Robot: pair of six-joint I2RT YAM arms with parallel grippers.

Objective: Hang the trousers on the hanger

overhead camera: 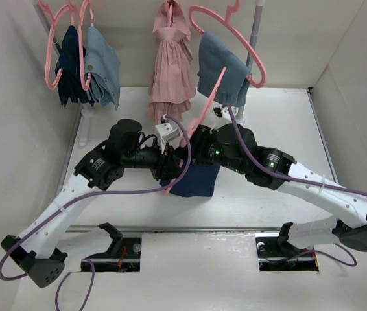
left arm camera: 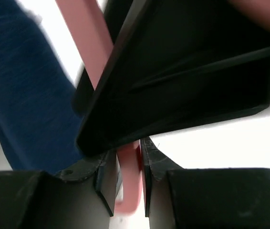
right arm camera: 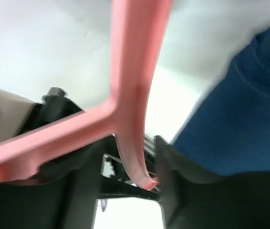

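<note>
A pink hanger [overhead camera: 210, 97] runs slantwise between my two grippers, seen nearly edge-on from above. Low on it, my left gripper is shut on the hanger's bar [left arm camera: 131, 179]. My right gripper stands part open, with a pink branch of the hanger [right arm camera: 132, 129] between its fingers. Dark navy trousers [overhead camera: 196, 181] are below and behind the grippers; their upper part is hidden. In the left wrist view the navy cloth [left arm camera: 27, 90] appears left of the bar, and in the right wrist view on the right. Whether the cloth passes through the hanger, I cannot tell.
On the rack behind hang a pink dress [overhead camera: 170, 65], blue-grey trousers [overhead camera: 222, 68] on a tilted hanger, and more trousers [overhead camera: 102, 65] at left. Both grippers are close together. White table surface [overhead camera: 274, 136] is clear to the right.
</note>
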